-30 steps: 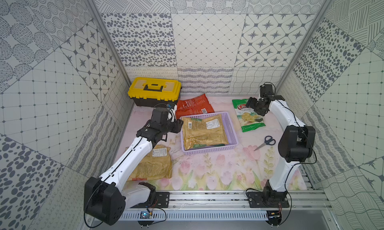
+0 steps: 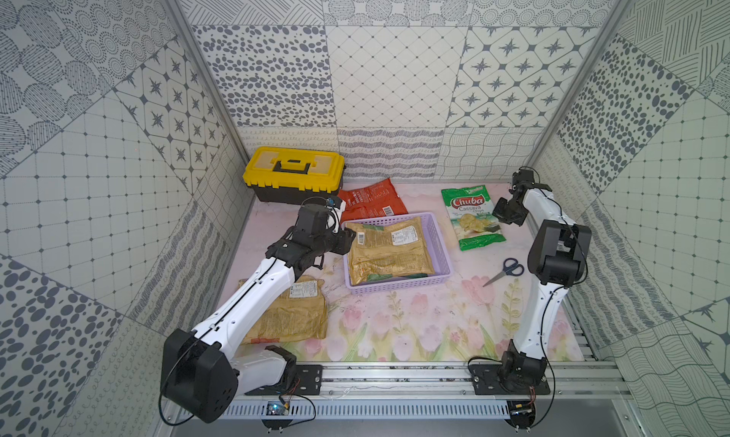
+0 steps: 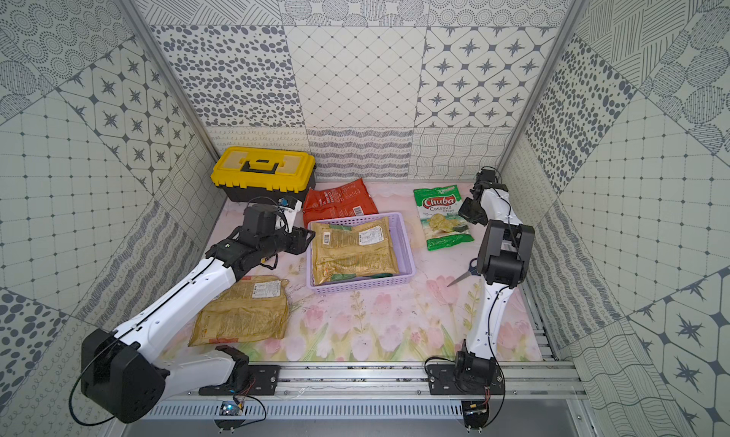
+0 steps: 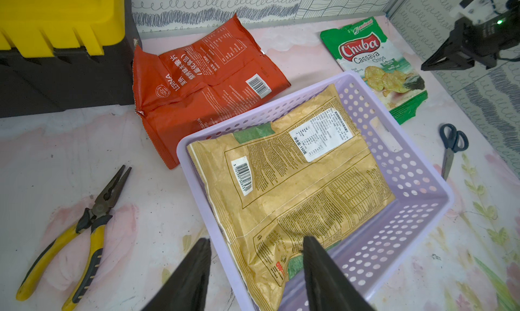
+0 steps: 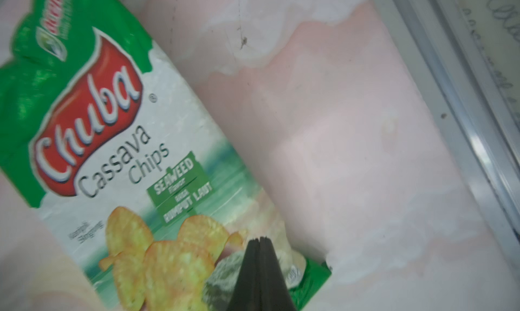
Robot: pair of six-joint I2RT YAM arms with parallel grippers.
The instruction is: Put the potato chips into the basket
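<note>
A gold chip bag (image 2: 386, 248) lies label side up inside the lilac basket (image 2: 443, 262), with bits of green showing beneath it. Just above the basket's left side is my left gripper, its fingers apart and nothing between them. The green Chuba cassava chips bag (image 2: 471, 218) lies flat on the table right of the basket. Over that bag's right edge my right gripper is shut, with nothing showing between its fingertips. A red chip bag (image 4: 205, 78) rests behind the basket, and another gold bag (image 3: 243, 311) lies at front left.
A yellow and black toolbox (image 2: 295, 170) stands at the back left. Pliers with yellow handles (image 4: 89, 240) lie left of the basket, partly under my left arm from above. Scissors (image 2: 508, 269) lie to the right. Table in front of the basket is clear.
My right gripper has moved right and lower, off the middle of the Chuba bag, uncovering its logo. The left gripper has shifted slightly right, toward the basket.
</note>
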